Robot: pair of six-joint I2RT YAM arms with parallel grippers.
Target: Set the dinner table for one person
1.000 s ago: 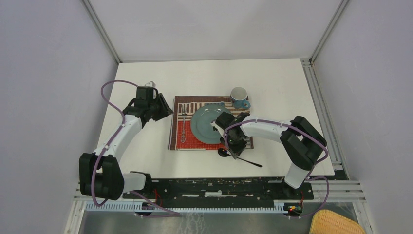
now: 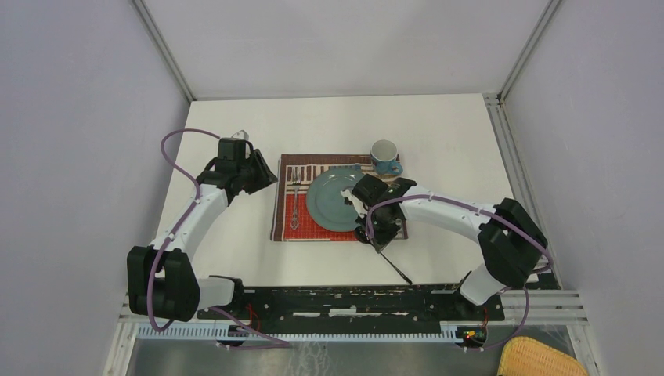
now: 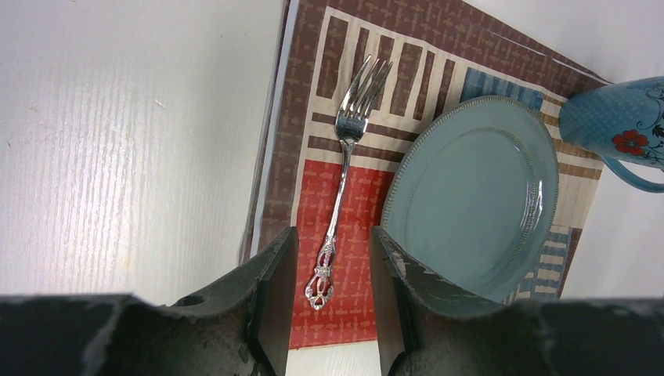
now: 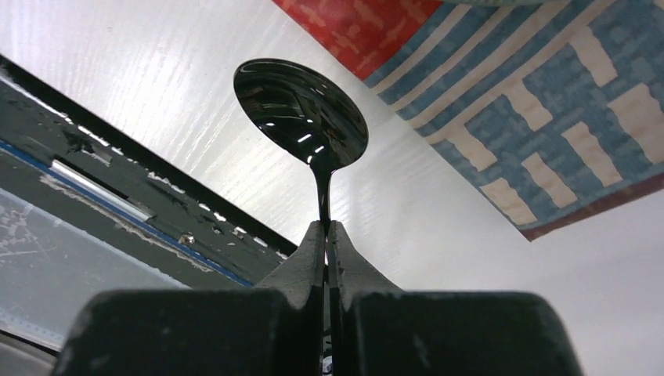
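A black spoon (image 4: 301, 113) is pinched at its neck by my right gripper, whose fingers are shut on it. In the right wrist view the bowl lies above the fingertips, over white table, apart from the mat. The spoon's handle (image 2: 397, 269) slants toward the table's front edge in the top view. My left gripper stands open and empty left of the placemat (image 2: 276, 227). A silver fork (image 3: 341, 184) lies on the mat, left of the green plate (image 3: 478, 204). The blue floral cup (image 3: 618, 121) stands at the mat's far right corner.
Bare white table (image 2: 446, 133) spreads behind and to both sides of the mat. A dark rail (image 2: 344, 301) runs along the front edge, close to the spoon handle's end. A yellow woven basket (image 2: 540, 360) shows at bottom right, off the table.
The spoon has turned within the top view. The left arm stays nearly still.
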